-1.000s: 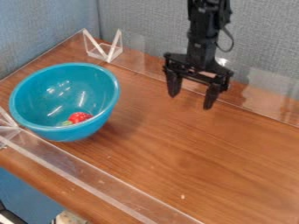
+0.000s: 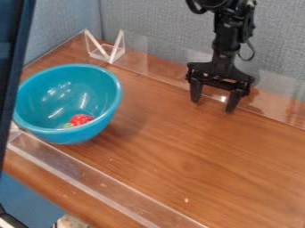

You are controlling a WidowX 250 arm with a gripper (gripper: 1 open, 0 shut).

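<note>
A black gripper (image 2: 213,94) hangs at the back right over the wooden table (image 2: 209,169), near the clear back rail, its fingers apart and empty. At the left, well away from it, a turquoise bowl (image 2: 89,85) holds a small red object (image 2: 81,119) and something paler beside it that is hard to make out.
Clear low rails edge the table at the back and the front left, with a white angular bracket (image 2: 105,52) at the back left corner. The middle and right of the table are bare. Grey and blue panels stand behind.
The gripper has shifted right and back toward the rear rail over the last second. The bowl and its contents look unchanged.
</note>
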